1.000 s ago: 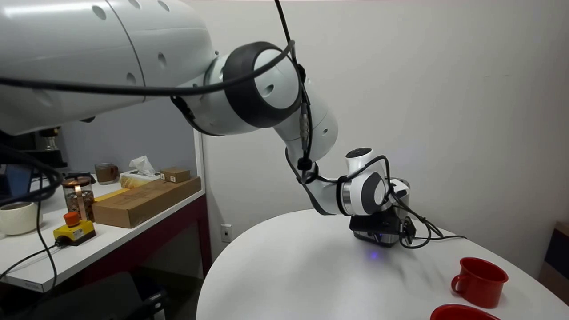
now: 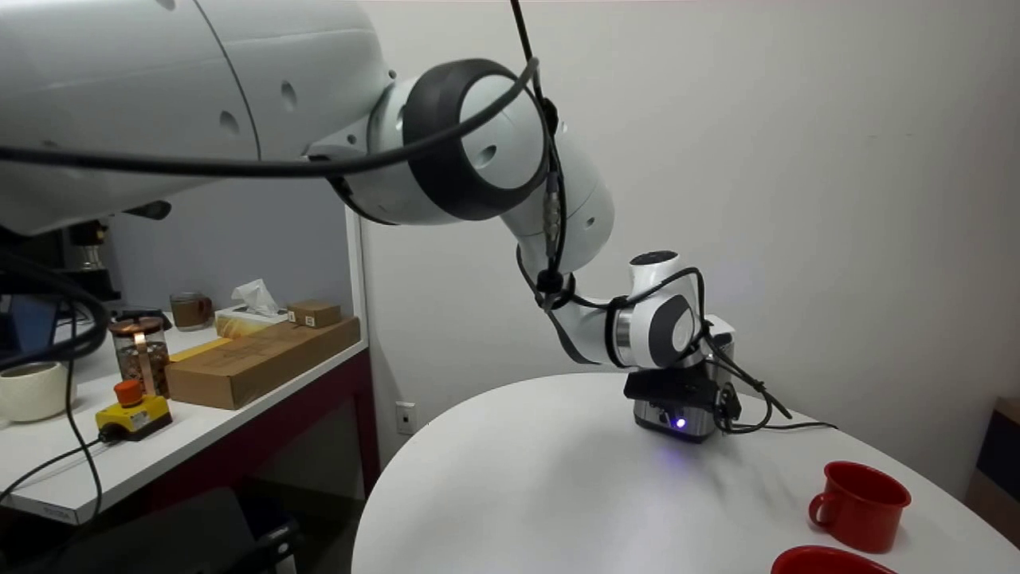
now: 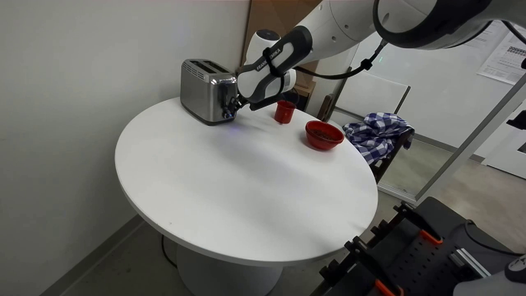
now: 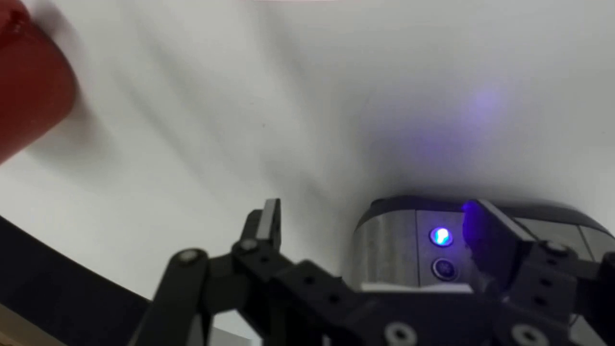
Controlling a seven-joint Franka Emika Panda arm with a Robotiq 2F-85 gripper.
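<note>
A silver two-slot toaster [image 3: 200,91] stands on the round white table near the wall. In the wrist view its metal front [image 4: 385,248] shows a lit blue-white button [image 4: 441,236] with a dark button [image 4: 444,268] below it. My gripper is open, its fingers wide apart. The right finger [image 4: 496,239] overlaps the toaster's front, while the left finger [image 4: 269,225] appears over bare table. Whether a finger touches the toaster, I cannot tell. Nothing is seen held between the fingers. In exterior view 1 the arm hides most of the toaster.
A red mug [image 3: 284,112] stands to the right of the toaster, and a red bowl [image 3: 323,137] with brown contents sits farther right. Cables hang beside my wrist. The near part of the white table [image 3: 236,197] is clear; the wall lies close behind the toaster.
My wrist and hand have risen slightly. The button light on the toaster's front, mostly hidden a second ago, now shows plainly in exterior view 1. Mug and bowl have stayed put.
</note>
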